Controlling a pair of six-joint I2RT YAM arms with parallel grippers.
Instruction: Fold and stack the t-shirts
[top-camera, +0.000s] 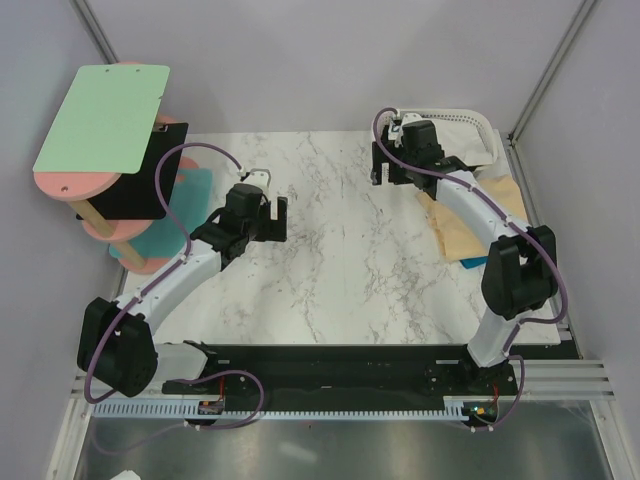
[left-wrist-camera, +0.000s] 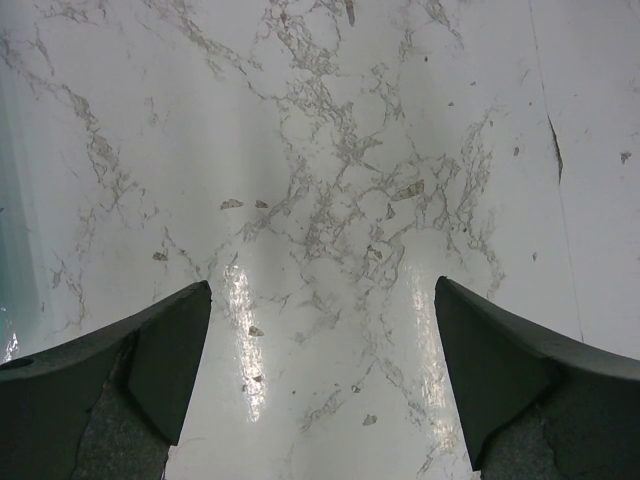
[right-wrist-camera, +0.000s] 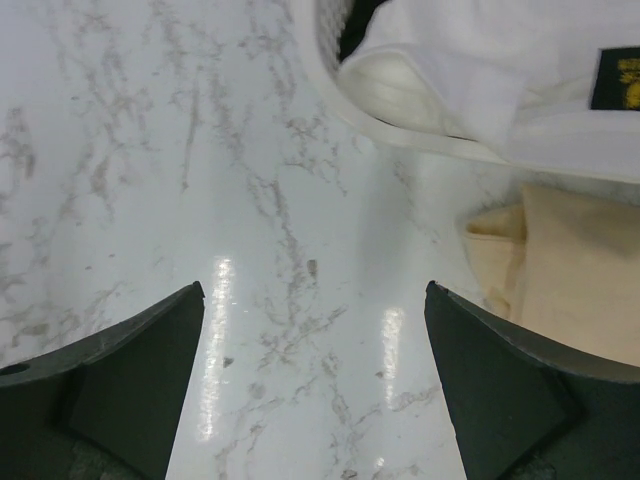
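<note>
A tan folded shirt (top-camera: 465, 235) lies at the right side of the table, with a strip of blue cloth (top-camera: 473, 262) showing under its front edge. Behind it, a white basket (top-camera: 488, 130) holds white cloth (right-wrist-camera: 455, 75) and something black. My right gripper (top-camera: 382, 165) is open at the basket's front left; bare table shows between its fingers. The tan shirt's corner (right-wrist-camera: 497, 250) is right of them. Over the left-centre table, my left gripper (top-camera: 273, 219) stands open and empty, its fingers (left-wrist-camera: 150, 370) framing only marble surface.
At the left stands a tiered rack (top-camera: 70, 185) with pink shelves, a pale green top (top-camera: 105, 120) and a black panel. A teal sheet (top-camera: 180, 225) lies beneath it. The table's middle (top-camera: 335, 260) is clear.
</note>
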